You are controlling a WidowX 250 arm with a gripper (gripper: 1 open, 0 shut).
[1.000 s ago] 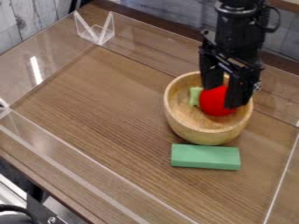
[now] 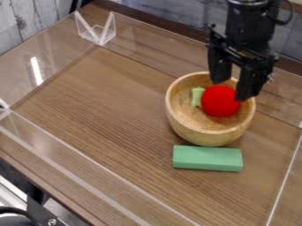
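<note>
A black robot arm comes down from the top right, its gripper (image 2: 239, 62) held above a yellow-tan bowl (image 2: 179, 108). Inside the bowl lie a red round object (image 2: 222, 102) and a small light-green piece (image 2: 199, 96). The gripper's fingers point downward on either side, apart, with nothing visible between them. A green rectangular block (image 2: 207, 158) rests on the wooden table just in front of the bowl.
A small clear plastic V-shaped piece (image 2: 92, 31) stands at the upper left. The wooden table (image 2: 83, 115) is bare across its left and front. Its left edge shows at the lower left.
Compared with a second ago, the gripper has risen a little away from the red object. The bowl and green block look unchanged.
</note>
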